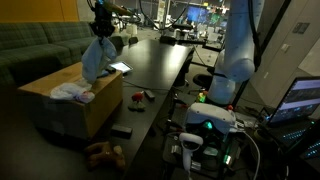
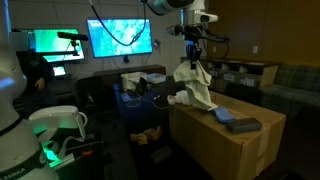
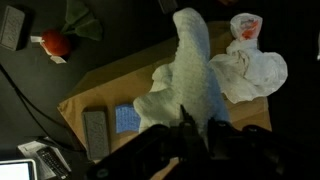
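A pale cloth [image 1: 97, 62] hangs from my gripper [image 1: 104, 36] over the cardboard box [image 1: 62, 113]. My gripper [image 2: 194, 58] is shut on the cloth's upper part, and the cloth [image 2: 195, 84] drapes down to about the box's top. Seen from the wrist, the cloth [image 3: 193, 75] spreads below the fingers and covers much of the box top. Whether its lower end touches the box cannot be told. A second white crumpled cloth [image 3: 252, 73] lies on the box near one edge.
On the box top are a dark block [image 2: 243, 126] and a blue pad [image 3: 127, 118]. A red item [image 3: 55, 42], a remote [image 3: 53, 161] and other small things lie on the dark table around the box. A brown object [image 1: 105, 155] sits nearer the front.
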